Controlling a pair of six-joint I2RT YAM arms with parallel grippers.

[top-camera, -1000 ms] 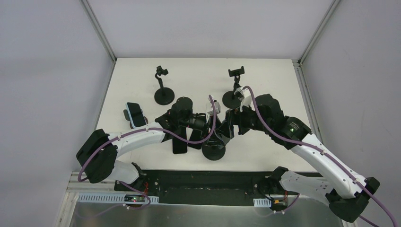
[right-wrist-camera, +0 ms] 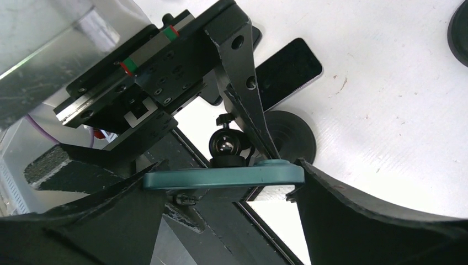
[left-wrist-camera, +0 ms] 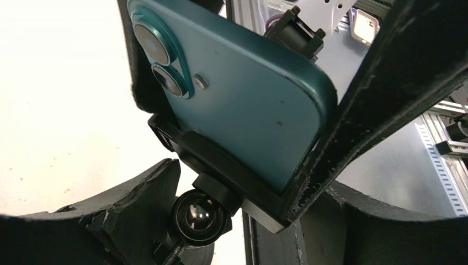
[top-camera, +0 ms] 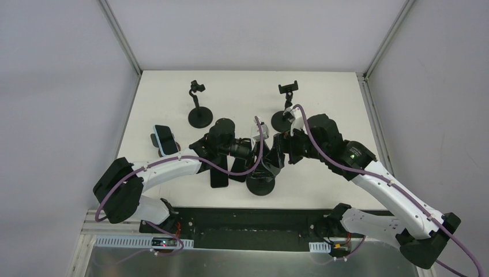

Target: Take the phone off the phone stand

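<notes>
The teal phone sits in the black clamp of a stand whose ball joint is underneath. My left gripper is part open, its fingers on either side of the clamp and joint with room to its right. Edge-on in the right wrist view, the phone spans the gap of my right gripper, a finger close against each end; whether they press on it cannot be told. From above, both grippers meet over the stand's round base and hide the phone.
Behind stand two empty stands, one at left and one at right. A light-blue phone leans on a holder at far left. A dark phone lies by the left gripper. The table's right side is mostly clear.
My right arm has shifted very slightly left. The left arm and the stand look unmoved.
</notes>
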